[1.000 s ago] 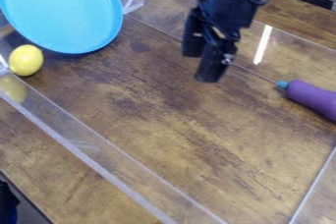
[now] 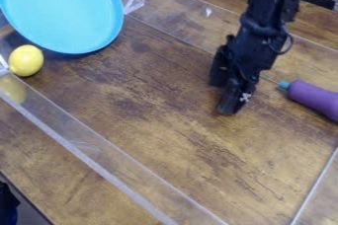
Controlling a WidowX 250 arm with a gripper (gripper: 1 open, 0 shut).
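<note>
My black gripper (image 2: 231, 99) is low over the wooden surface in the middle right of the camera view, left of a purple toy eggplant (image 2: 313, 101). The dark, slightly blurred fingers reach down close to the wood, with nothing visible held. A yellow egg-shaped object (image 2: 26, 60) sits at the left edge, below a blue plate (image 2: 61, 7).
A transparent wall (image 2: 79, 140) runs along the lower left, and another edge crosses the back and right. The middle and lower centre of the wooden surface (image 2: 158, 150) are clear.
My gripper has moved down and slightly right toward the surface beside the purple eggplant. The plate, yellow object and eggplant are where they were.
</note>
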